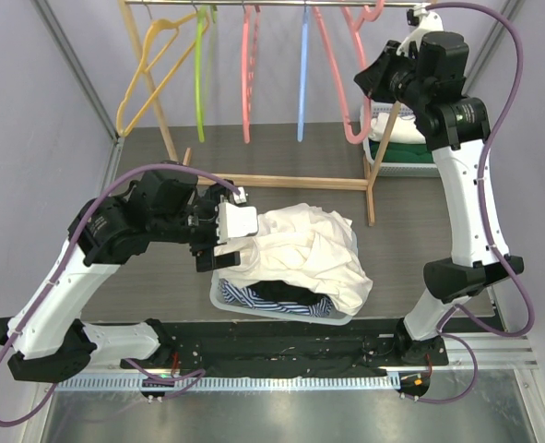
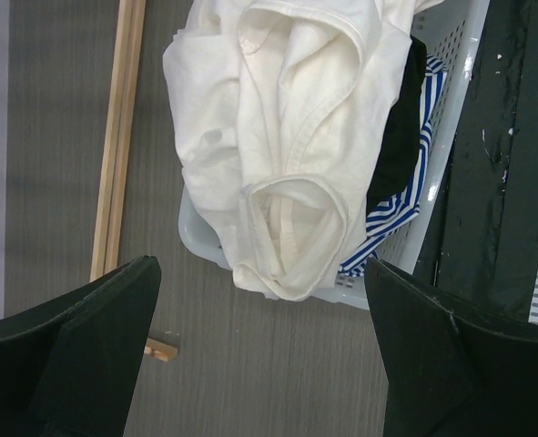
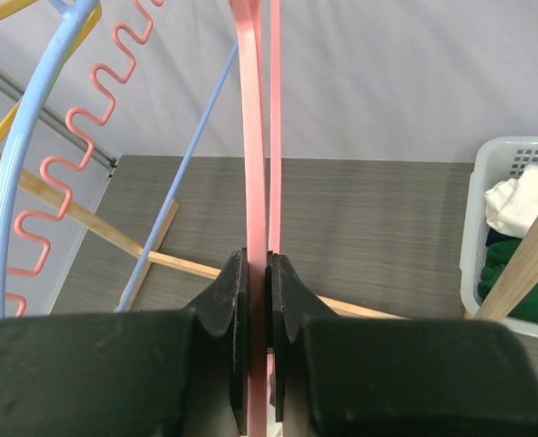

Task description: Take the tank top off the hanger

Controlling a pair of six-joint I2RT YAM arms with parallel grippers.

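Observation:
A cream white garment (image 1: 295,249) lies heaped in a plastic basket (image 2: 449,137) over striped and black cloth; straps and openings show in the left wrist view. My left gripper (image 1: 217,235) is above the garment's left part, open and empty. My right gripper is shut on a pink hanger (image 3: 250,118) high at the right end of the rack. No garment hangs visibly on that hanger in the top view; a scrap of something pale shows low behind the fingers in the right wrist view, too hidden to identify.
Yellow (image 1: 134,92), green, blue and other pink hangers hang from the metal rail (image 1: 272,4) on a wooden stand (image 1: 272,181). A second basket (image 1: 406,168) with white and green cloth stands at the back right. Bare floor lies left of the front basket.

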